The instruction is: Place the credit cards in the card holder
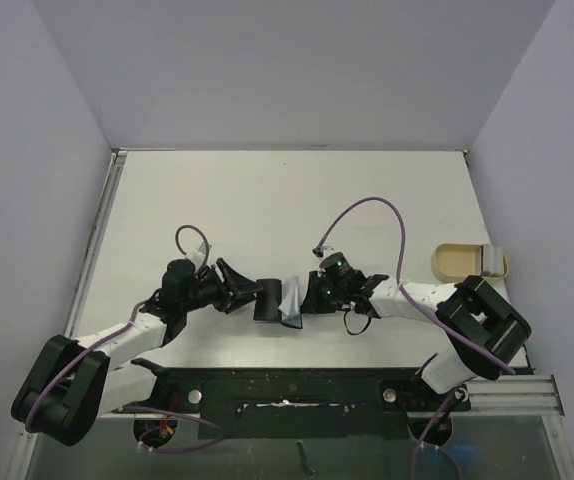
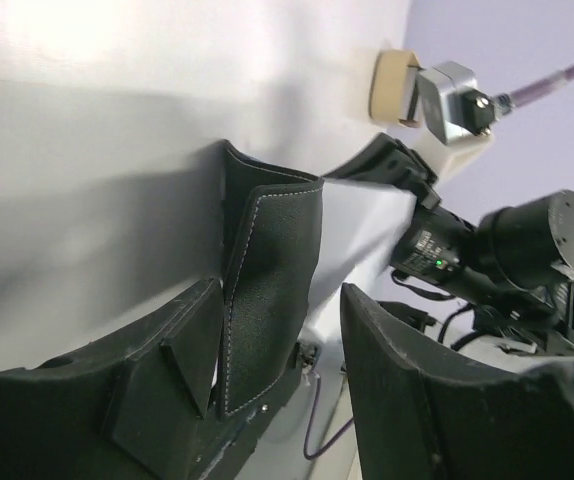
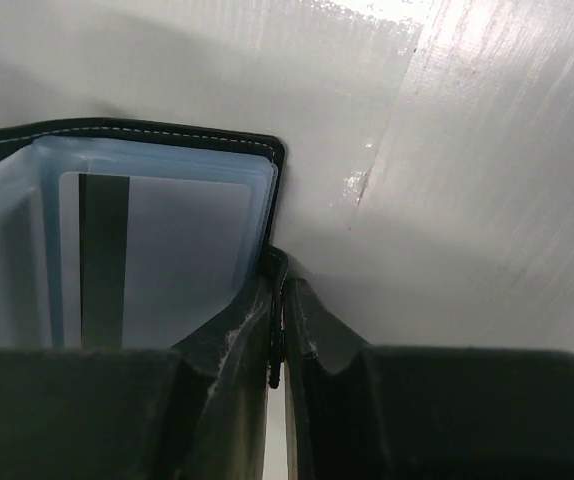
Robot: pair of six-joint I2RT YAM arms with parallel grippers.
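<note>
The black, stitched card holder [image 1: 268, 301] stands half folded in the top view, its left cover raised and turned toward the right half. Clear sleeves with a pale, dark-striped card [image 3: 187, 235] show in the right wrist view. My right gripper is shut on the holder's black edge at its right side. My left gripper is partly open, with the raised cover [image 2: 277, 285] showing between its fingers; one finger [image 2: 195, 325] is close against the cover, and whether it touches I cannot tell.
A tan open box [image 1: 452, 262] with a stack of grey cards [image 1: 492, 261] at its right end stands at the table's right edge. The white table [image 1: 287, 200] is clear behind the holder.
</note>
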